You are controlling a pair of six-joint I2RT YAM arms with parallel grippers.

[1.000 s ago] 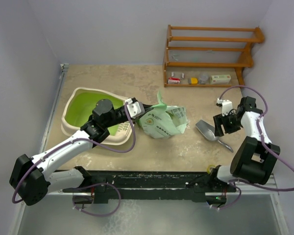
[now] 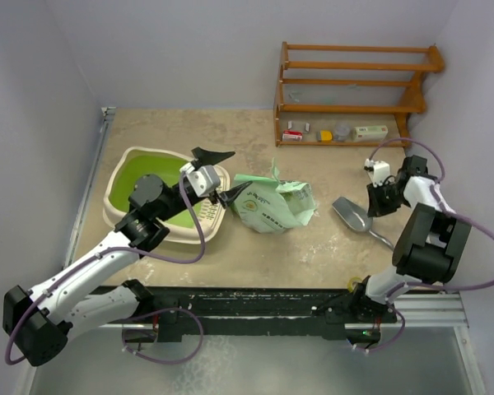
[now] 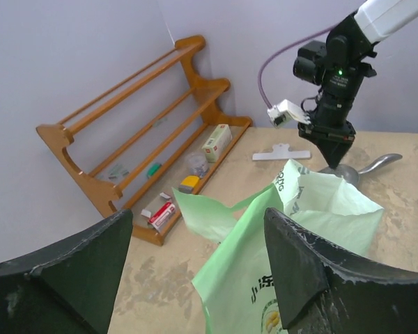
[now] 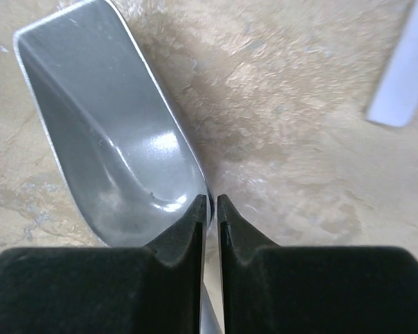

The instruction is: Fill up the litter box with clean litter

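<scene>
The green litter box [image 2: 140,174] with cream rim sits at left on the table. My left gripper [image 2: 224,174] is open over its right side, beside the green litter bag [image 2: 272,203], which stands upright at the centre with its top flap loose [image 3: 212,216]. At the right, my right gripper [image 2: 372,212] is low over the metal scoop [image 2: 352,212]; in the right wrist view its fingertips [image 4: 197,212] are nearly together at the scoop's side rim [image 4: 174,125]. Whether they grip that rim is unclear.
A wooden rack [image 2: 354,65] stands at the back with small items on its bottom level. A white clip [image 3: 272,154] lies flat near the scoop. Bare table lies in front of the bag and behind the litter box.
My left gripper has moved back from the bag's flap, leftward and upward, and is open. My right gripper's fingers have drawn closer together at the scoop.
</scene>
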